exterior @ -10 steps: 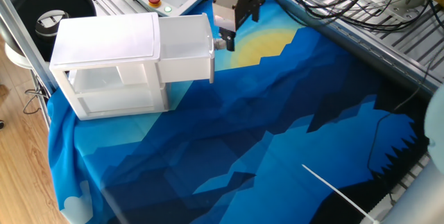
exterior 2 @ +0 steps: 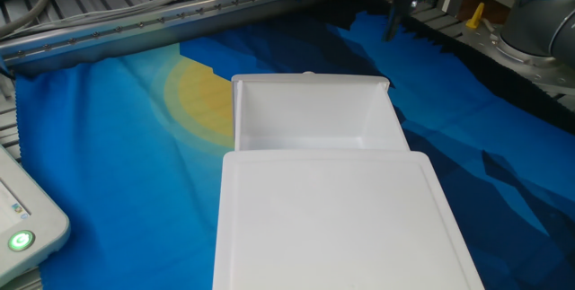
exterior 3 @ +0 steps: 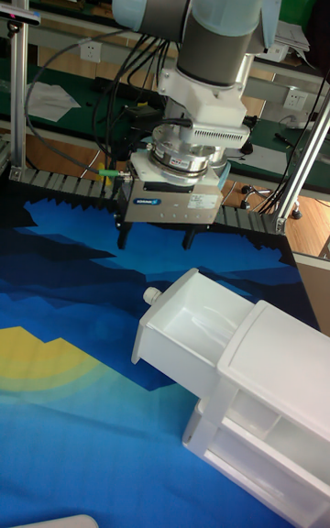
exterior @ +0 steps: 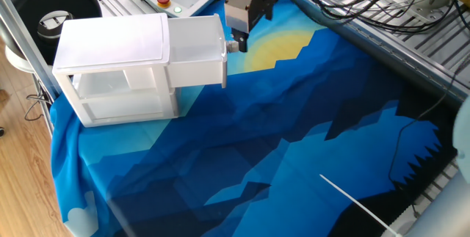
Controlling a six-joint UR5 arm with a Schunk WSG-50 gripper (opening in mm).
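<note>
A white drawer unit [exterior: 114, 42] stands on the blue patterned cloth. Its upper drawer [exterior 2: 310, 119] is pulled out, and the inside that shows looks empty. A small round knob [exterior 3: 152, 295] sticks out from the drawer's front. My gripper [exterior 3: 157, 238] points downward with its two fingers well apart and nothing between them. In exterior view 1 one finger [exterior: 243, 40] appears close beside the knob, but exterior view 3 shows the gripper above and beyond the drawer front, apart from it. Only part of the gripper shows at the top of exterior view 2.
The cloth [exterior: 220, 156] is mostly clear in front of the drawer. A thin white stick [exterior: 356, 202] lies near the lower right. A control pendant with a red button [exterior: 163, 1] sits behind the unit. Black cables [exterior: 345, 2] hang beside the metal rail.
The drawer has not moved.
</note>
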